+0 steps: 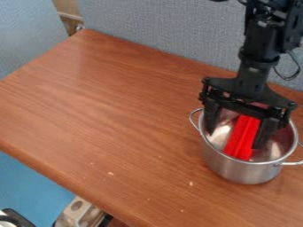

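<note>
A silver metal pot (240, 172) with two side handles stands on the right part of the wooden table. Inside it, leaning at a slant, are red objects (240, 136), elongated in shape. My black gripper (239, 124) is over the pot with its fingers spread open, reaching down to the rim and partly inside on either side of the red objects. The fingertips are partly hidden by the pot and the dark body, so contact cannot be made out.
The wooden table (95, 97) is clear across its middle and left. Grey padded panels (154, 27) border the back. A blue surface and some hardware lie below the near-left edge.
</note>
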